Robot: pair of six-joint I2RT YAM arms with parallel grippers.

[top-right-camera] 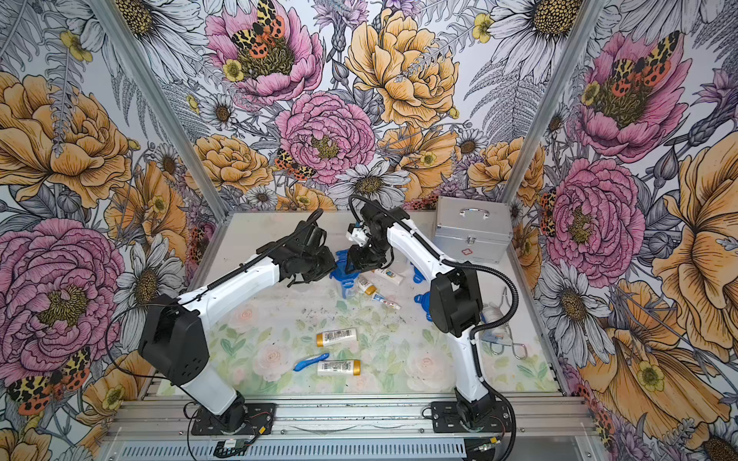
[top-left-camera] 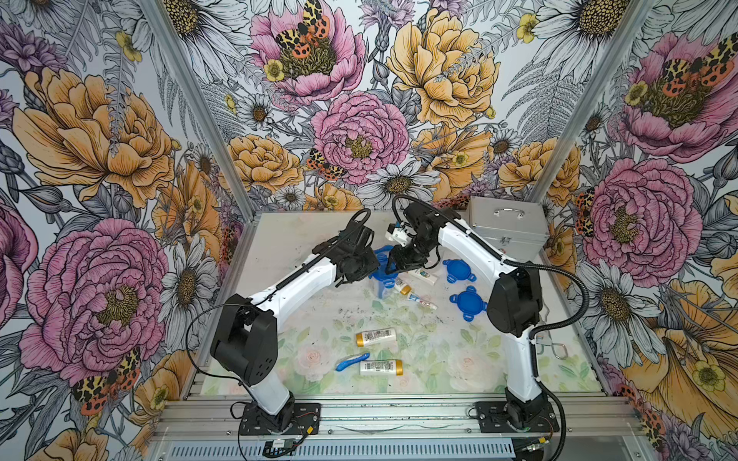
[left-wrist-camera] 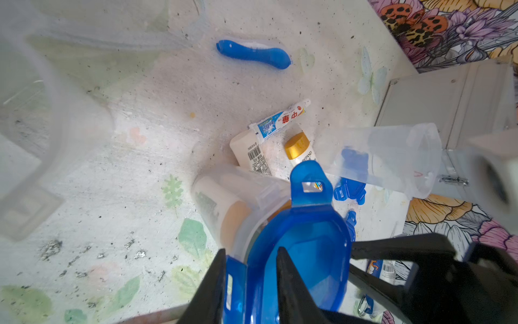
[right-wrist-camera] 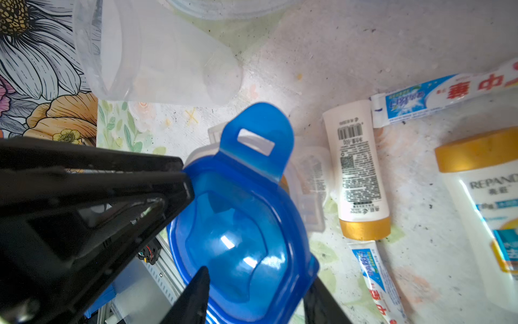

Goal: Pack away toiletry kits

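Observation:
A clear container (left-wrist-camera: 215,199) with a blue lid (right-wrist-camera: 232,237) is held up between my grippers near the table's middle. My left gripper is shut on its lid. My right gripper is shut on the lid's edge. Around it lie lotion bottles (right-wrist-camera: 356,162), toothpaste tubes (right-wrist-camera: 377,275) and more clear containers (right-wrist-camera: 162,64). Two blue lids (top-left-camera: 467,302) lie to the right. Two more bottles (top-left-camera: 375,336) and a blue item (top-left-camera: 352,361) lie at the front.
A silver case (top-left-camera: 507,226) stands at the back right. Metal tongs (top-right-camera: 513,345) and a clear item lie along the right edge. The table's left side is clear.

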